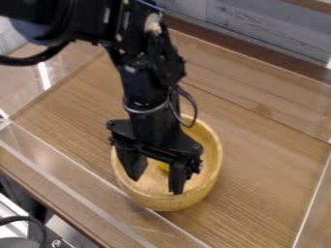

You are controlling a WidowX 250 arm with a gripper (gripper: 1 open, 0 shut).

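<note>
My black gripper (155,167) hangs down into a wooden bowl (168,201) near the middle of the table's front, its two fingers on either side inside the bowl. A small yellow object (163,165) shows partly behind the gripper in the bowl, mostly hidden by it. Whether the fingers hold it I cannot tell.
The wooden table (258,107) is clear to the right and at the back. A pale wall runs along the back right. A black cable lies at the bottom left corner, near the table's front edge.
</note>
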